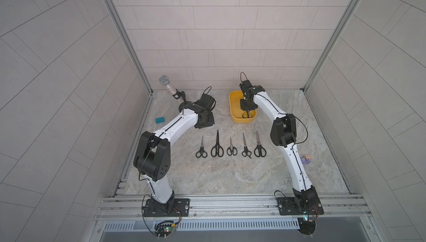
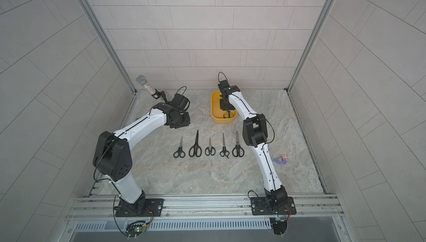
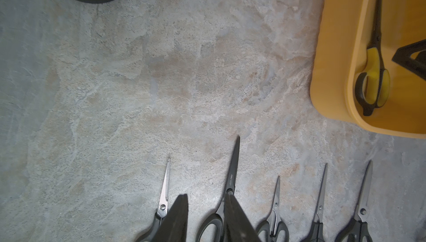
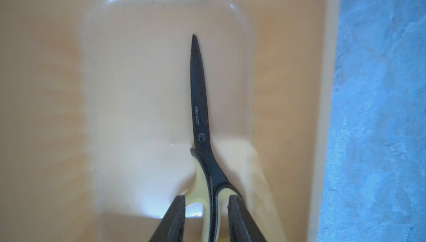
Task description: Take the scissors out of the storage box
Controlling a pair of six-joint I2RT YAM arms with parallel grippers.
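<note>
One pair of black-and-yellow scissors (image 4: 200, 104) lies on the floor of the yellow storage box (image 1: 232, 108), blades away from me and handles at the near end. Over the box, my right gripper is part open. Its fingertips appear on either side of the handle loops in the right wrist view, with a gap to the handle; their height above it is hard to judge. Left of the box, my left gripper hangs over the table, part open and empty. The scissors (image 3: 375, 60) also show through the box opening in the left wrist view.
Several other scissors (image 1: 217, 146) lie in a row in front of the box. A microphone on a stand (image 1: 167, 84) and a blue block (image 1: 159, 120) are at the left, and a small purple item (image 1: 305, 159) at the right. The front table is otherwise clear.
</note>
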